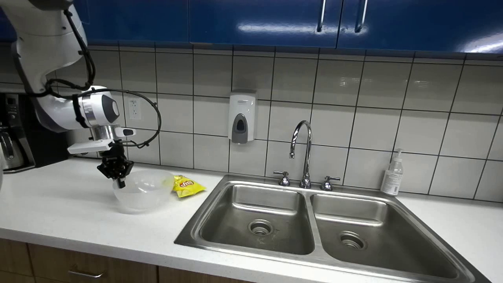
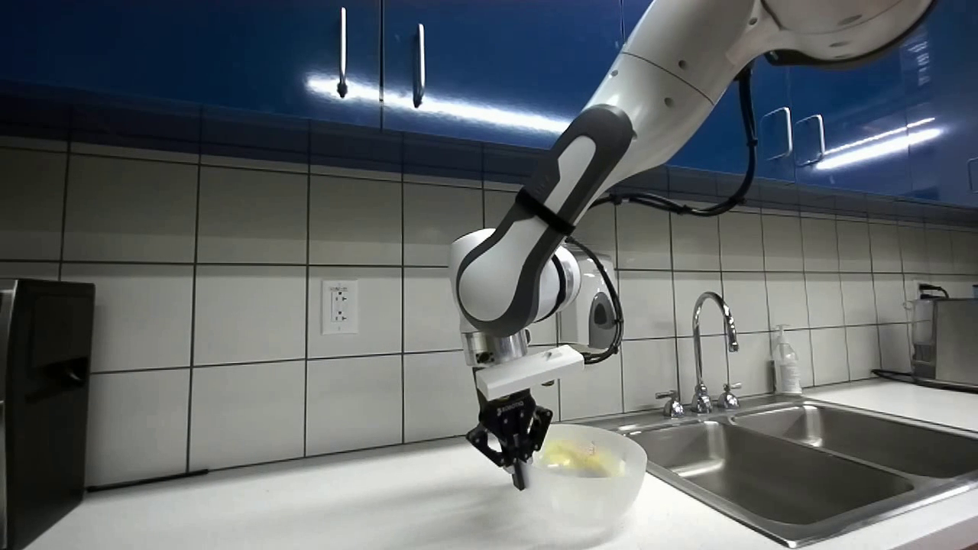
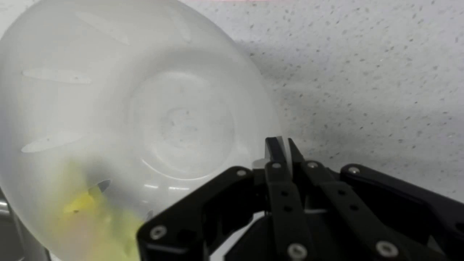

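Note:
A translucent white bowl (image 1: pixel 144 195) is on the counter left of the sink, and my gripper (image 1: pixel 121 184) is shut on its left rim. In the wrist view the fingertips (image 3: pixel 274 145) pinch the bowl wall (image 3: pixel 256 104) between them, and the bowl's inside looks empty. A yellow chip bag (image 1: pixel 187 186) lies against the bowl's right side, outside it, its left end hidden behind the bowl. Through the wall, the bag (image 3: pixel 87 204) shows as a blurred yellow patch. From the other side, the gripper (image 2: pixel 519 477) stands at the near rim of the bowl (image 2: pixel 596 495).
To the right, a double steel sink (image 1: pixel 198 236) with a tall faucet (image 1: pixel 306 155) is set into the counter. A soap bottle (image 1: pixel 392 177) stands behind it. A coffee maker (image 1: pixel 19 136) occupies the left end. The counter (image 1: pixel 61 203) in front of the coffee maker is clear.

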